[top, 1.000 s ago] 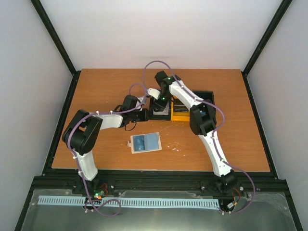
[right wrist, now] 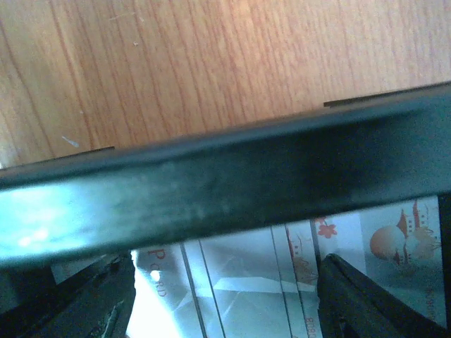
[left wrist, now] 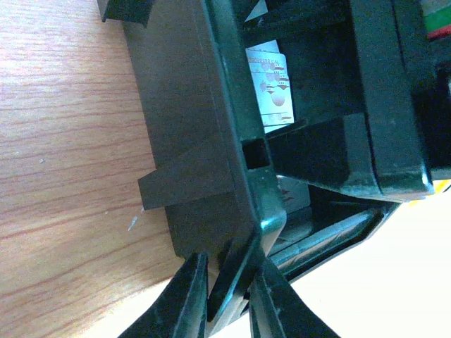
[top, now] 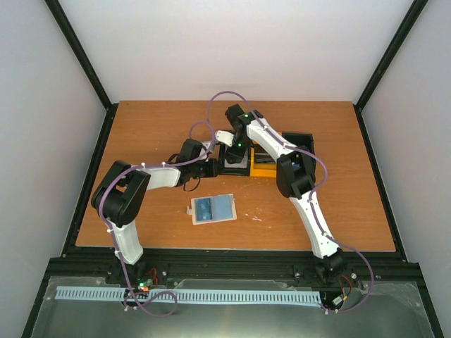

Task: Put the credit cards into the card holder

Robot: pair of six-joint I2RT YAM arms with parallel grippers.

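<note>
The card holder, blue inside with a pale edge, lies spread on the table in front of the boxes. Several white cards with printed patterns lie in a black box; in the left wrist view one card shows through its opening. At the box's near left corner, my left gripper is shut on the box's wall. Over the cards stands my right gripper, its fingers spread wide and nothing gripped between them. The right arm covers part of the box from above.
Right of the black box stands a yellow box, and beyond it another black box. The boxes stand close together. Bare table lies at the front right, and free room surrounds the card holder.
The purple cable loop above the right arm has shifted slightly. Both arms, the boxes and the card holder look unmoved.
</note>
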